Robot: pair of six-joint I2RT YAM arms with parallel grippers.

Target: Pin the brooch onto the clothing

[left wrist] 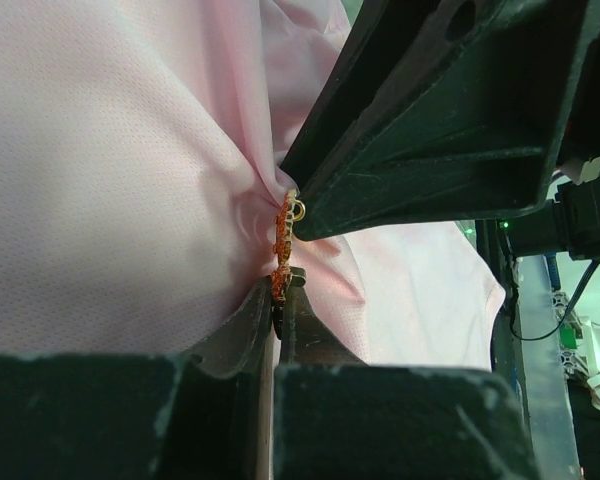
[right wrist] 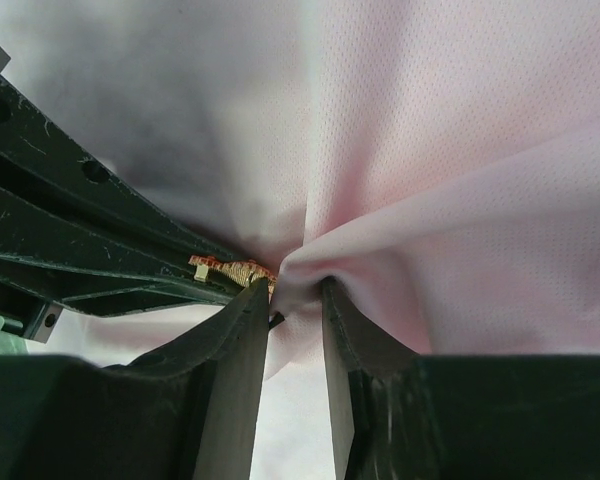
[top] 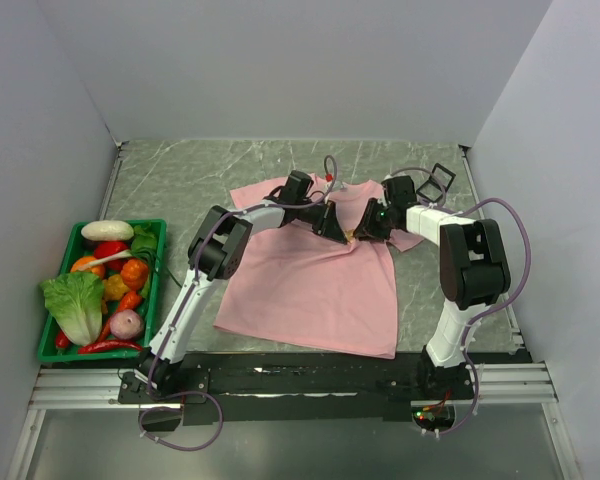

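The pink clothing (top: 300, 300) lies spread on the table. My left gripper is shut on the gold-and-orange brooch, which is held edge-on against a gathered fold of the cloth; in the right wrist view the brooch (right wrist: 230, 270) is partly behind that fold. My right gripper is at the fold beside the brooch, its fingertips slightly apart with pink cloth between them. Whether the pin is through the fabric cannot be seen.
A green crate (top: 55, 336) of vegetables stands on the left. A small dark frame-like box (top: 435, 183) lies at the back right. Bare table (top: 170, 175) shows around the clothing.
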